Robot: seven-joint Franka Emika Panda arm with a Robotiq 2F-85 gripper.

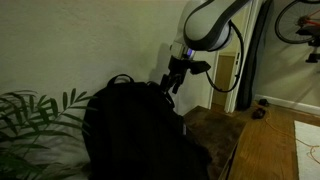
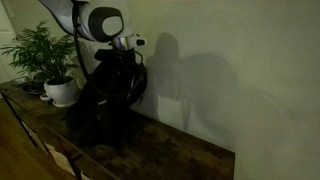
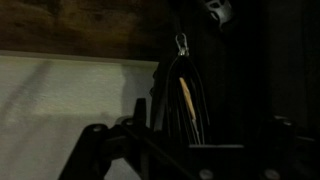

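Observation:
A black backpack (image 1: pixel 140 130) with a loop handle at its top leans upright against the wall on a dark wooden surface. At the upper right of the bag, my gripper (image 1: pixel 173 84) points downward. In exterior view 2 the gripper (image 2: pixel 120 56) is over the top of the dark bag (image 2: pixel 105 98). The wrist view looks down on a narrow, partly open pocket (image 3: pixel 186 105) with a tan strip showing inside and a metal zipper pull (image 3: pixel 182 44) at one end. The fingers are open on either side of this pocket. Whether the fingers touch the fabric is too dark to tell.
A pale wall (image 1: pixel 90 40) stands close behind the bag. Leafy fronds (image 1: pixel 35 125) spread at the left, from a plant in a white pot (image 2: pixel 62 93). The wooden top (image 2: pixel 180 150) is bare on the other side of the bag.

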